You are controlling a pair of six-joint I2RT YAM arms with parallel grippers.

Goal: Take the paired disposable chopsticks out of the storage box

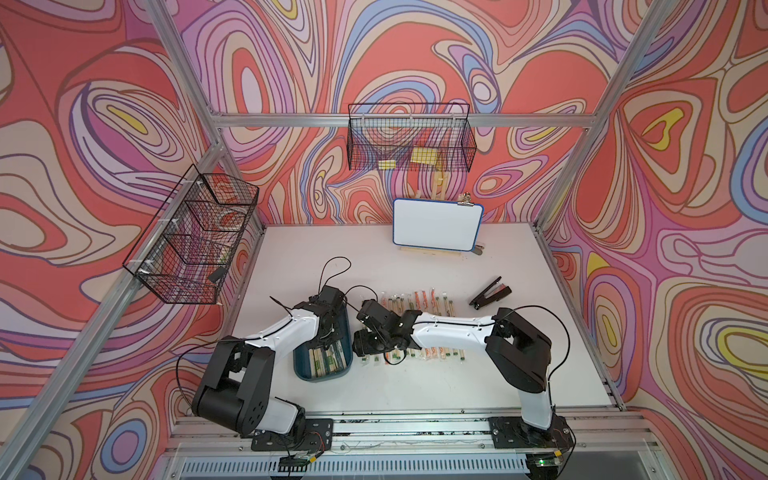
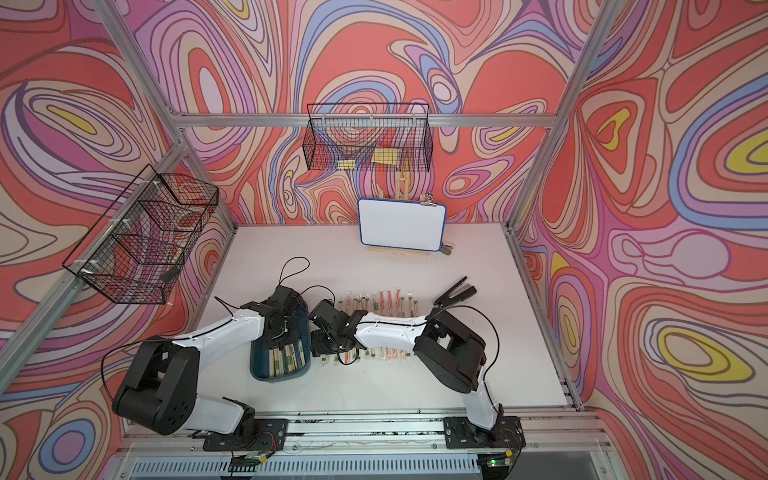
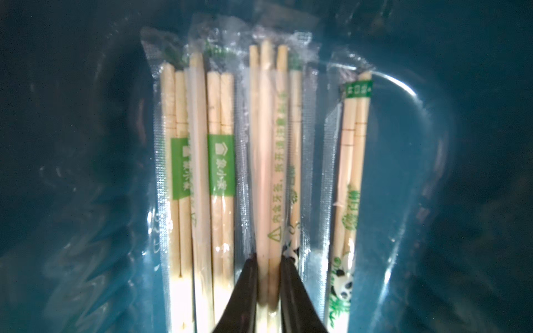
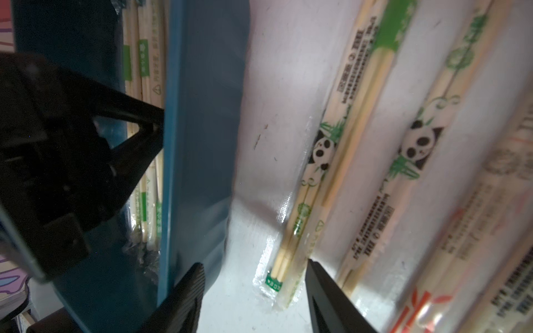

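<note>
The dark blue storage box (image 1: 298, 365) stands at the table's left and holds several wrapped chopstick pairs. Inside it, my left gripper points down with its fingers close on either side of one wrapped pair (image 3: 267, 183); whether they touch it cannot be told. Green-banded pairs (image 3: 222, 166) lie left of that pair, and a panda-printed pair (image 3: 349, 194) lies to its right. Just outside the box's right wall, my right gripper is open above the table. The end of a panda-printed pack (image 4: 311, 205) shows between its fingers, not gripped.
Several more wrapped packs (image 1: 433, 300) lie in a row right of the box, partly under the right arm. A black stapler (image 1: 490, 293) and a whiteboard (image 1: 437, 225) stand farther back. The table's front right (image 1: 480, 388) is clear.
</note>
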